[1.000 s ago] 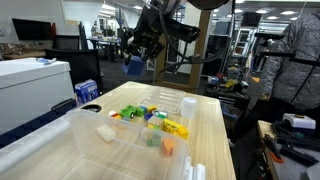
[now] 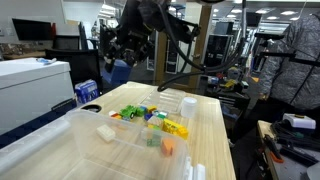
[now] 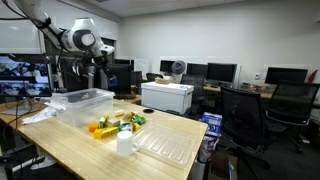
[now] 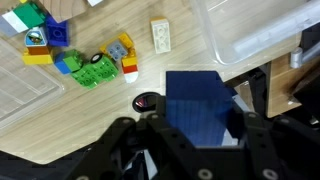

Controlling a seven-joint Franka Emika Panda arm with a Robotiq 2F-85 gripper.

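Note:
A blue block-like object (image 2: 119, 74) hangs in the air, with my gripper (image 2: 113, 62) shut on it. In the wrist view this blue object (image 4: 197, 125) fills the space between the fingers. A clear plastic bin (image 2: 125, 165) stands below and nearer the camera in the first exterior view; its wall (image 4: 225, 35) shows at the top right of the wrist view. The held object is above table height and apart from the bin. In the second exterior view my gripper (image 3: 103, 60) is high near the bin (image 3: 85, 106), its fingers too small to make out.
Colourful toy blocks (image 3: 127, 124) lie scattered on the wooden table (image 3: 95, 150). A clear shallow tray (image 3: 165, 145) and a white cup (image 3: 125, 143) stand beyond them. A blue box (image 2: 87, 91) sits at the table's far side.
In the first exterior view, my gripper and the blue object have moved left and a little lower, while appearing larger. The bin and blocks have stayed put.

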